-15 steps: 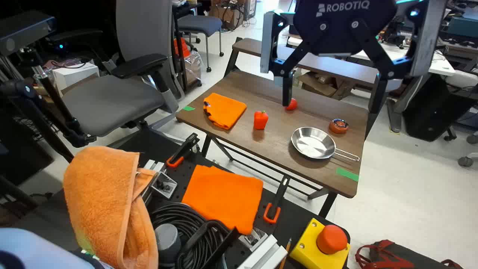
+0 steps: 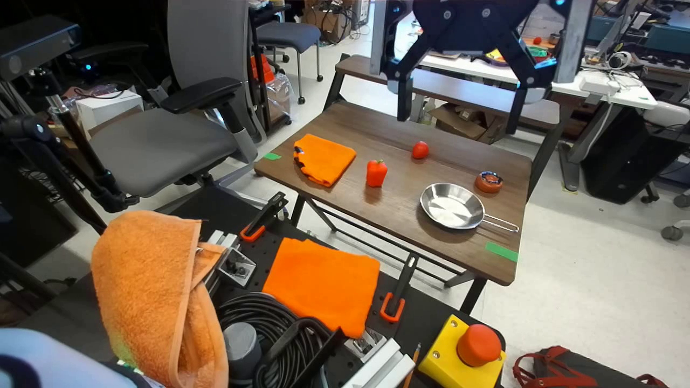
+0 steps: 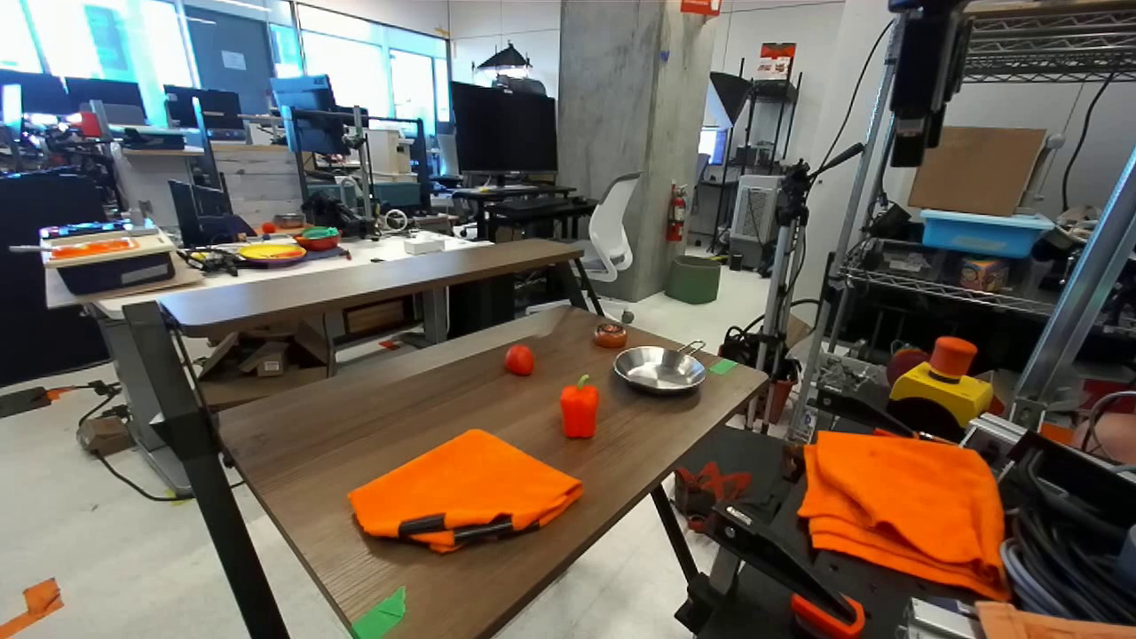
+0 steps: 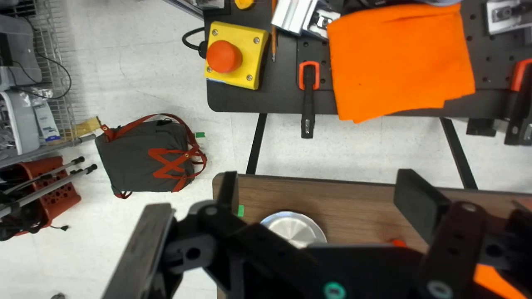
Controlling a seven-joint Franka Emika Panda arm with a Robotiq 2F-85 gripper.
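My gripper (image 2: 457,116) hangs high above the wooden table, its fingers wide apart with nothing between them. On the table in exterior view 1 are a steel pan (image 2: 450,206) with its handle to the right, a red pepper (image 2: 375,174) standing upright, a tomato (image 2: 420,150), and a round brown item (image 2: 489,182) with a dark-patterned top. A folded orange cloth (image 2: 324,159) lies at the left end. In the wrist view the pan (image 4: 294,228) shows partly behind the gripper's linkage, which hides much of the tabletop.
A raised shelf (image 3: 362,286) runs along the table's far side. The near black bench holds another orange cloth (image 2: 323,281), clamps, coiled cable and a yellow box with a red button (image 2: 462,349). Bare wood (image 3: 319,417) shows around the table items.
My gripper has moved up and away in exterior view 1, appearing smaller and higher, and the tomato is now uncovered. The table items have stayed in place.
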